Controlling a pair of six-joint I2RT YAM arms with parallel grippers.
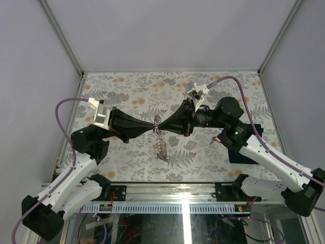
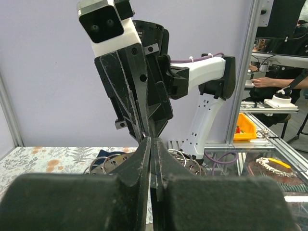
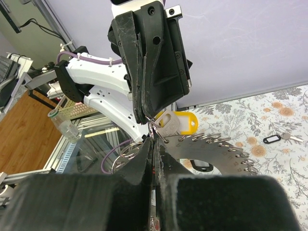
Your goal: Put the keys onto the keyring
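In the top view my left gripper (image 1: 153, 126) and right gripper (image 1: 159, 127) meet tip to tip above the middle of the table, both shut. A curved metal strip (image 3: 216, 156) lined with several small rings hangs at the meeting point, seen in the right wrist view. Thin bright wire (image 3: 158, 128) emerges at the left gripper's tip and runs down beside the right gripper's tip. Nothing clear shows between the right fingers. A silver key (image 3: 289, 137) with a black tag (image 3: 272, 139) lies on the table. The exact hold on the wire is too small to tell.
A dark blue cloth (image 1: 242, 152) lies at the right of the table, with a small red-tagged item (image 1: 216, 139) near it. Patterned tabletop (image 1: 132, 89) is clear behind the arms. Yellow tag (image 3: 187, 122) stands behind the tips.
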